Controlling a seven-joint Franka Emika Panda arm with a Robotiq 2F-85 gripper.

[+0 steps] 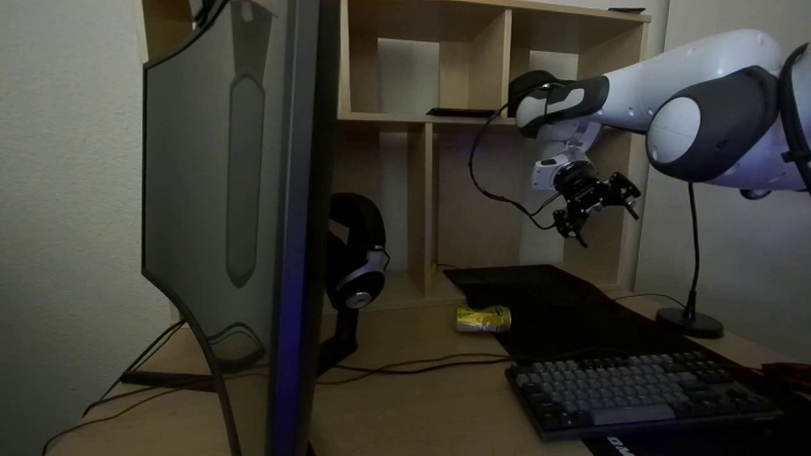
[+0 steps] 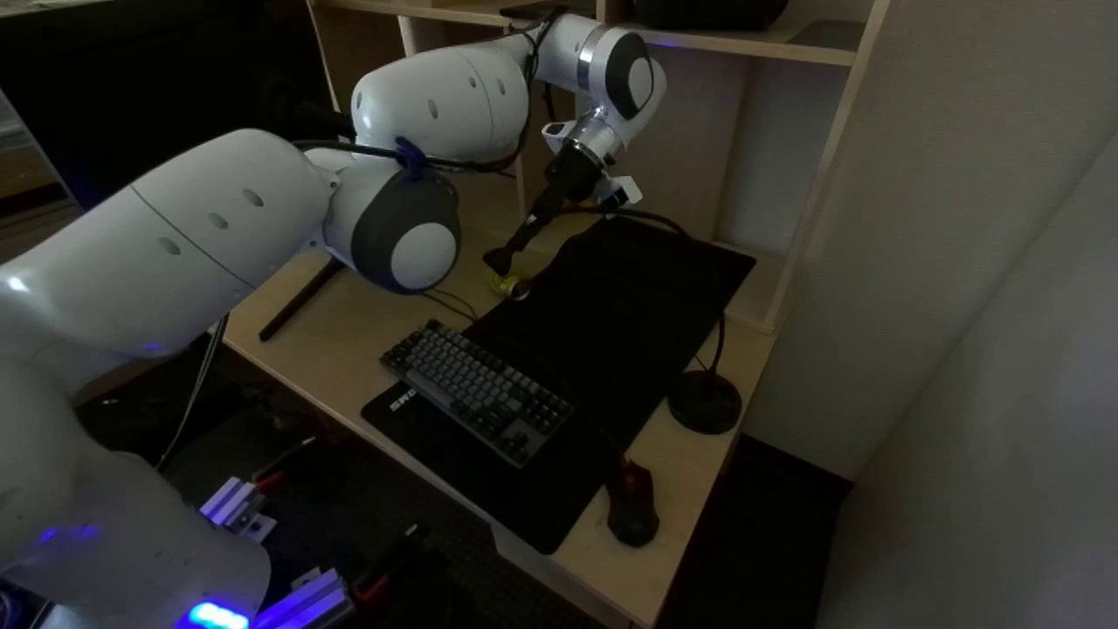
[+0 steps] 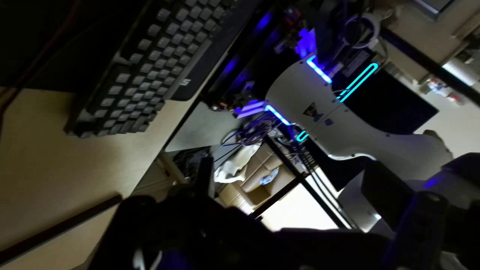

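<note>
High over the desk, my gripper (image 1: 610,229) is open, its two black fingers spread with nothing held between them. A yellow can (image 1: 483,319) lies on its side on the wood, by the edge of the black desk mat (image 1: 547,304). In exterior view 1 the gripper appears above the can and to its right. Exterior view 2 shows the can (image 2: 510,286) partly covered by the dark gripper. The wrist view looks back past the keyboard (image 3: 153,67) towards the robot's base, and the can is not seen there.
A large monitor (image 1: 220,175) and a headset on a stand (image 1: 357,258) take up the left. Wooden shelves (image 1: 471,190) rise behind the arm. A lamp-like stand (image 1: 690,323) and a mouse (image 2: 631,503) are on the right. Cables cross the bare wood.
</note>
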